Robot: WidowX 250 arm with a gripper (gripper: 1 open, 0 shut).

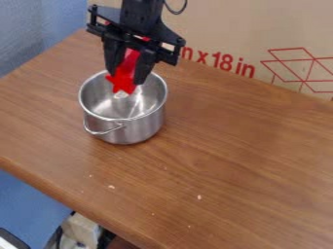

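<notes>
A red object (123, 78) is at the black gripper (127, 60), over the back of a steel pot (123, 123) with a wire handle. The gripper's fingers reach down around the red object's top. Whether they are closed on it is hard to tell, and part of the red object is hidden.
The wooden table (235, 165) is clear to the right and front of the pot. A cardboard box (260, 29) with red print stands behind. Blue surface (33, 44) lies beyond the table's left edge, with clutter at the lower left.
</notes>
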